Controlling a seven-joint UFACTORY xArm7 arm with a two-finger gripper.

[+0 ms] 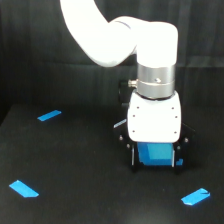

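Note:
My white gripper [154, 153] hangs low over the dark table in the centre-right, its two dark fingers standing on either side of a blue object [154, 151] just below its housing. The object is partly hidden by the gripper; whether the fingers press on it cannot be made out.
Blue tape strips lie on the black table, one [49, 115] at back left, one [24, 189] at front left and one [195, 197] at front right. The left and front of the table are otherwise clear. A dark curtain forms the background.

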